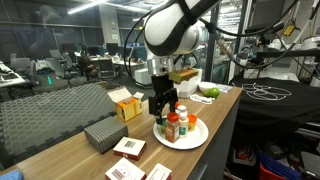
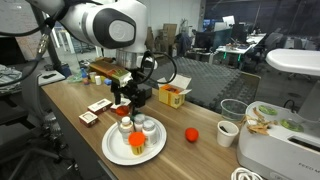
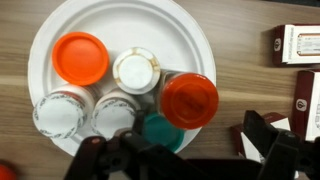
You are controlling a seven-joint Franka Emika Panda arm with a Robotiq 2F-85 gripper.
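Note:
A white plate [image 1: 196, 136] on the wooden table bears several small capped bottles. On it, in the wrist view, are a red-capped bottle [image 3: 189, 100], a teal cap [image 3: 162, 132], an orange cap [image 3: 80, 58] and white-capped bottles [image 3: 136, 71]. My gripper is open above the plate's edge, fingers apart on either side of the red and teal caps, with nothing held. From exterior view 1, the gripper [image 1: 165, 106] hangs just above the red-capped bottle [image 1: 172, 129]. Whether a finger touches a cap cannot be told.
Small red-and-white boxes [image 1: 130, 147] lie beside the plate. A yellow box [image 1: 126, 105] and a grey block [image 1: 106, 133] stand farther left. In exterior view 2, a red ball [image 2: 191, 134] and a white cup [image 2: 228, 132] stand right of the plate, with bare table between.

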